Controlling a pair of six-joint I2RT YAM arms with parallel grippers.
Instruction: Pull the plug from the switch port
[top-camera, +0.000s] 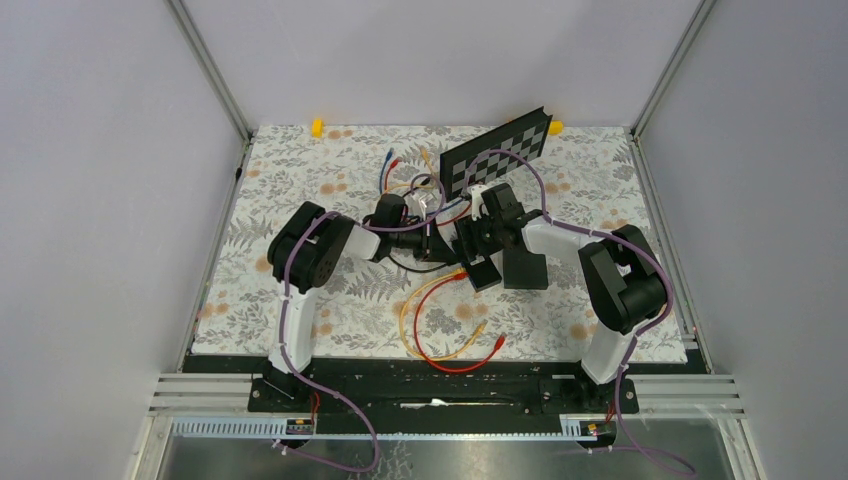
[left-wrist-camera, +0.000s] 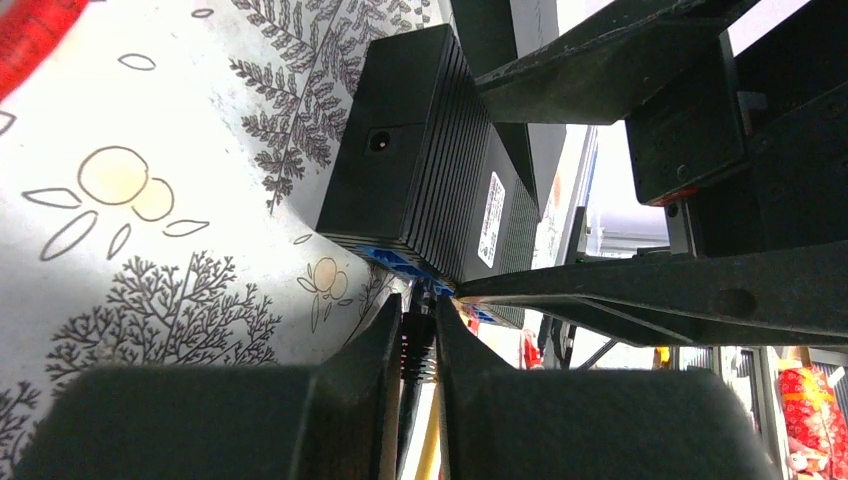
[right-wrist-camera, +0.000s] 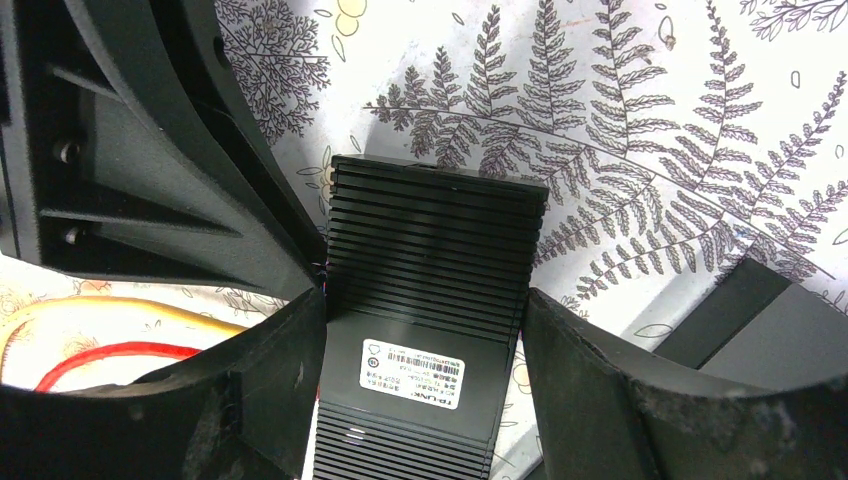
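A black ribbed switch with a white label lies on the patterned table; in the right wrist view it fills the middle (right-wrist-camera: 430, 250). My right gripper is shut on it across its narrow width. My left gripper is shut on a black plug (left-wrist-camera: 419, 310) at the switch's port side, where blue ports show; whether the plug's tip is still inside the port is hard to tell. From above, both grippers meet at the centre of the table, largely covering the switch.
Yellow and red cables (top-camera: 460, 368) loop toward the front edge. A checkered board (top-camera: 495, 152) stands behind, with more cables beside it. A dark flat block (top-camera: 525, 275) lies right of the switch. The table's left side is clear.
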